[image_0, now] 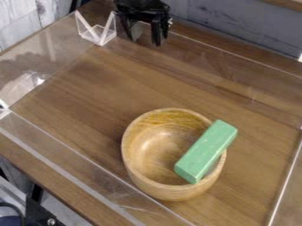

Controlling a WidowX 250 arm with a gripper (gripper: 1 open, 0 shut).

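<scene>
A round wooden bowl [154, 150] sits at the lower middle of the table, with a green rectangular block [207, 152] resting tilted in its right side, one end up over the rim. My black gripper [147, 33] is at the top middle, near the back edge, well apart from the bowl; it is small and dark, so whether its fingers are open or shut is unclear.
A clear plastic holder [97, 31] stands at the back left beside the gripper. Transparent panels run along the table's left side. The wooden table [94, 106] is otherwise bare across its middle and right.
</scene>
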